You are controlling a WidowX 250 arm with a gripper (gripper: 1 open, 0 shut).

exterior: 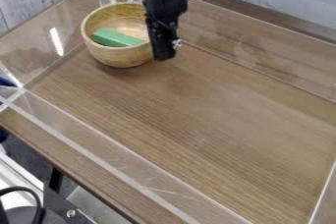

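A round wooden bowl (112, 54) sits at the upper left of the tabletop, with a green block (118, 38) lying inside it. The dark gripper (161, 47) hangs at the bowl's right edge, its lower end low beside the rim. Its fingertips are small and dark, so whether they are open or shut is not clear; nothing is visible held in them.
Most of the table to the right and front is bare wood. A clear plastic wall runs along the left edge. Black cables lie at the lower left corner, off the tabletop.
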